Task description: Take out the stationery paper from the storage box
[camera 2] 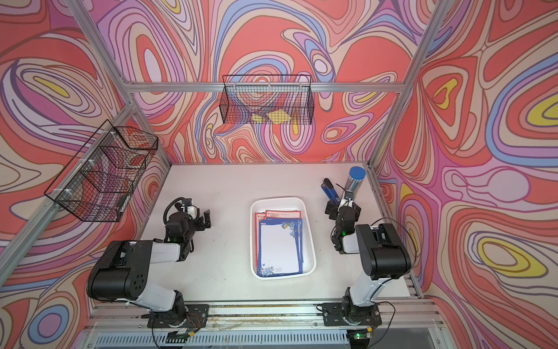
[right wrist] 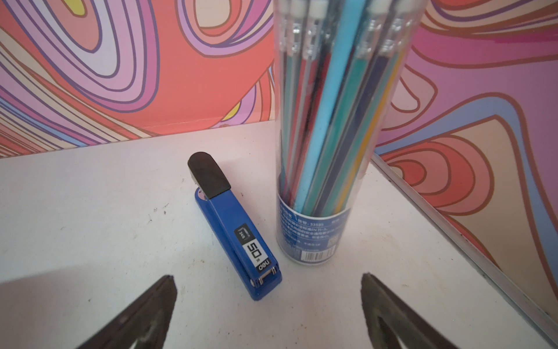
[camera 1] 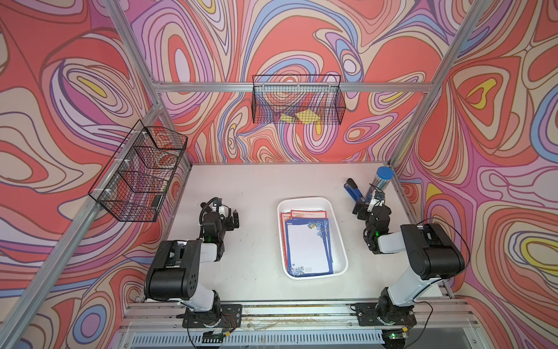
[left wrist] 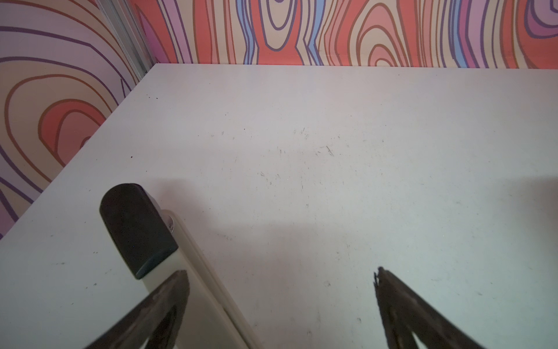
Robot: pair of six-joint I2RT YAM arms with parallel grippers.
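A white storage box [camera 1: 341, 256] stands on the table between my two arms. Inside it lies a stack of stationery paper [camera 1: 308, 247]; the top sheets have blue borders with flower corners, and red-bordered sheets [camera 2: 283, 214] peek out at the back and left. To the box's left, my left gripper is open with nothing between its fingers, a pale stapler [left wrist: 191, 302] just ahead of its left finger. On the box's right side my right gripper is open and empty, close to a blue stapler [right wrist: 238, 235]. Both grippers are apart from the paper.
Behind the right gripper a clear tube of pencils [right wrist: 325, 145] with a blue lid [camera 1: 384, 172] stands upright. Wire baskets hang on the back rail [camera 1: 298, 104] and the left wall [camera 1: 139, 174]. The table [camera 1: 255, 186] is otherwise bare behind and left of the box.
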